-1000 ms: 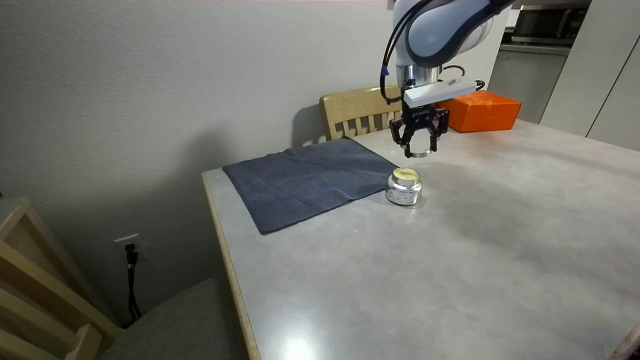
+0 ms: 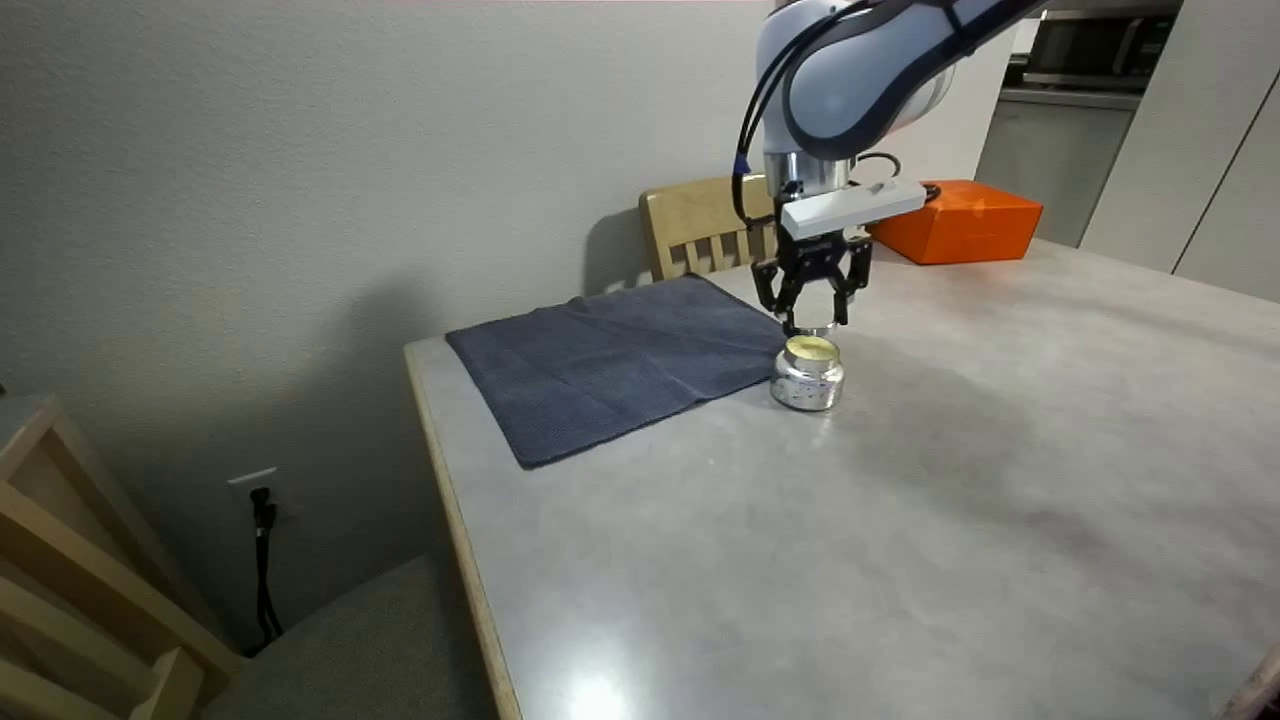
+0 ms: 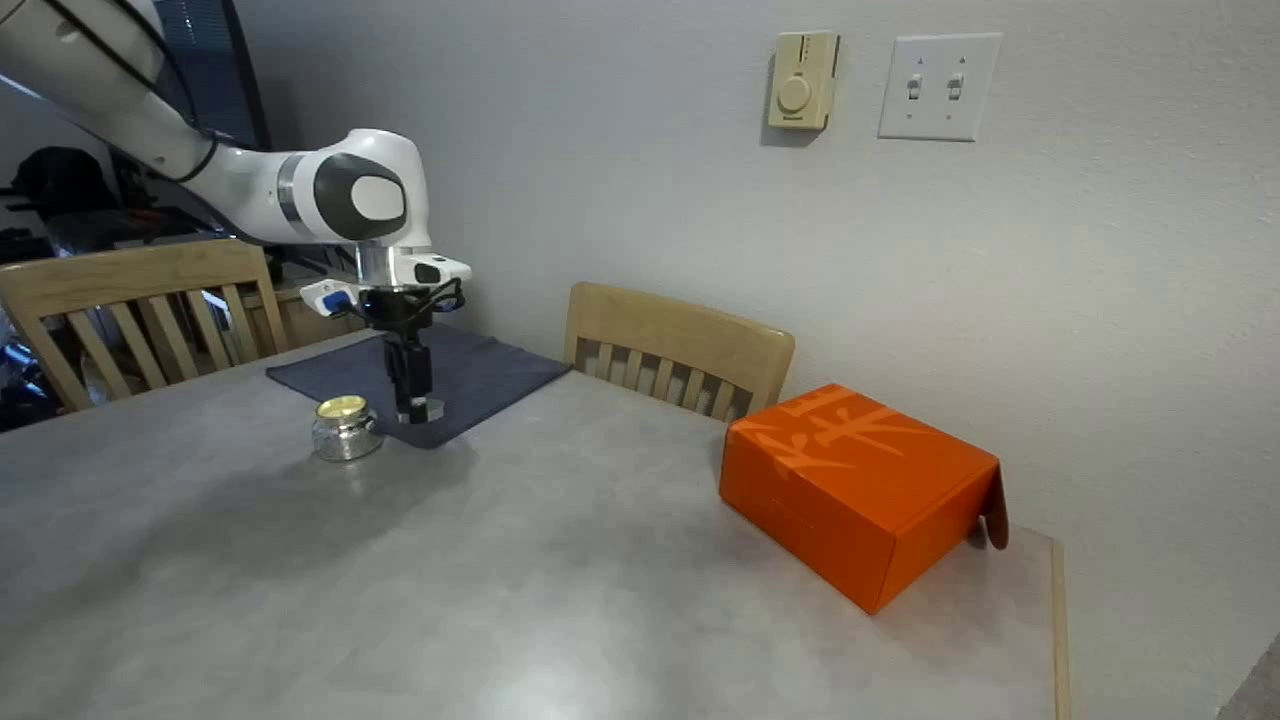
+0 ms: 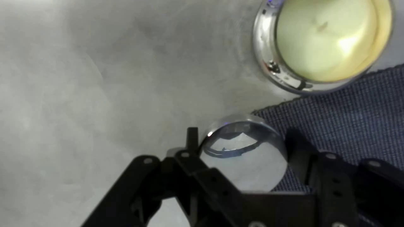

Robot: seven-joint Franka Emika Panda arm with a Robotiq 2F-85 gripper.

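Note:
A round silver lid [image 4: 244, 160] is held between the two black fingers of my gripper [image 2: 816, 324], which is shut on it. In exterior view 2 the lid [image 3: 420, 412] shows low at the fingertips, near the front corner of the dark cloth. Whether it touches the cloth or table, I cannot tell. Beside it stands a silver jar [image 2: 807, 378] with pale yellow wax, upright and uncovered on the table; in the wrist view the jar [image 4: 329, 41] is at the upper right, apart from the lid.
A dark blue cloth [image 2: 624, 360] lies flat along the wall side of the table. An orange box [image 3: 858, 486] sits at one end, with a wooden chair [image 3: 678, 336] behind the table edge. Much of the grey tabletop [image 2: 960, 516] is bare.
My gripper, with the lid in it, has moved left and slightly lower in exterior view 1, coming to just behind the jar. The jar and cloth have stayed put.

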